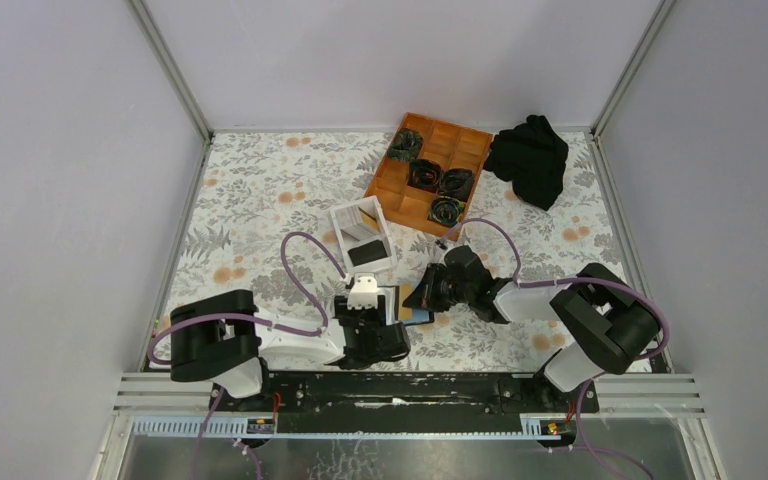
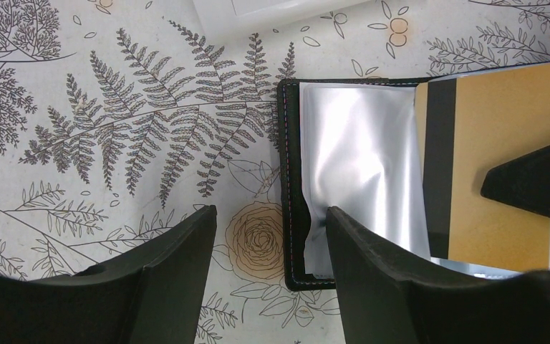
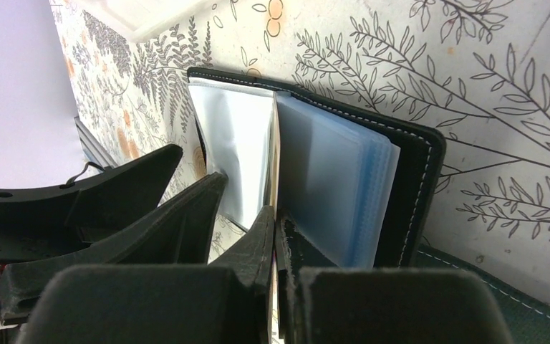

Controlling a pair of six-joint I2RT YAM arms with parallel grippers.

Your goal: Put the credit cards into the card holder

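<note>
The open black card holder with white sleeves lies at the front centre. A tan card with a dark stripe stands at its middle; the right wrist view shows it edge-on beside blue sleeves. My left gripper is part open, one finger against the white sleeves' left edge, the other over the table left of the holder. My right gripper is shut on the tan card, its fingers at the card's edge.
Behind the holder lies a white tray with cards. An orange compartment box with dark coils and a black cloth stand at the back right. The table's left side is clear.
</note>
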